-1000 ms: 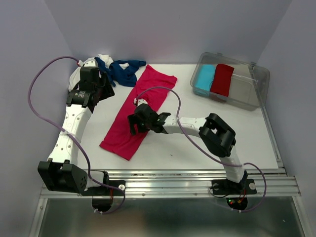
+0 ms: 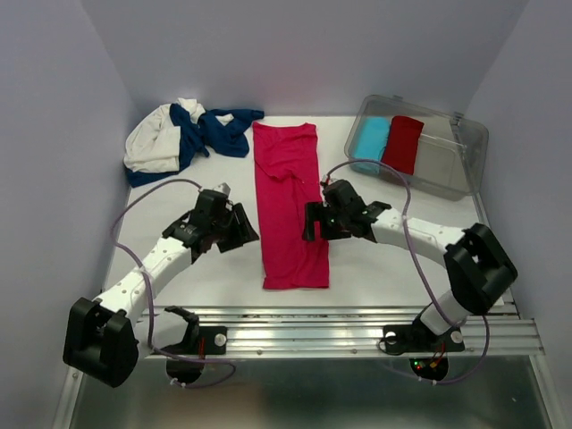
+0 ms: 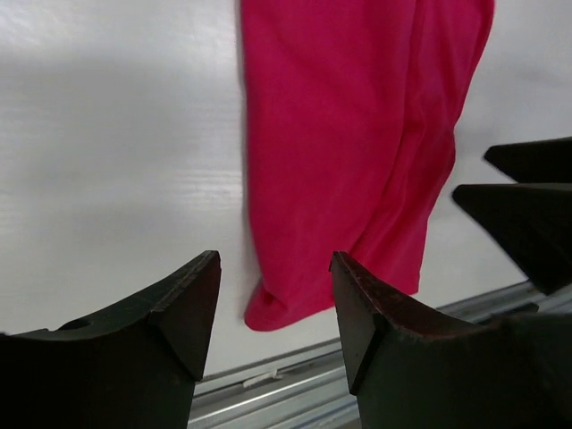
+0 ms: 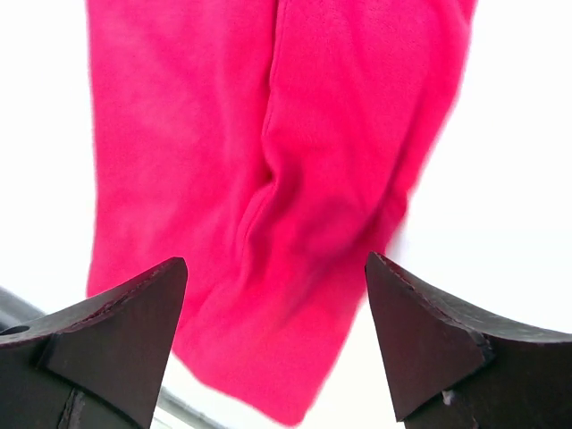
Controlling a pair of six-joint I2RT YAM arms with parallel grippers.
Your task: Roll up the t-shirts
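A long pink t-shirt lies folded lengthwise down the middle of the white table, wrinkled along one strip. My left gripper is just left of its lower half; in the left wrist view its fingertips stand apart above the cloth's edge, nothing held. My right gripper is over the shirt's right side, and in the right wrist view its open fingers sit above the wrinkled fabric, with nothing visibly held.
A clear bin at back right holds rolled cyan and dark red shirts. White and navy garments are heaped at back left. The table's front rail runs below the shirt.
The shirt's lower end has swung right, from slanted to nearly straight. My right gripper has moved right over it; my left gripper has come down and right from the back left.
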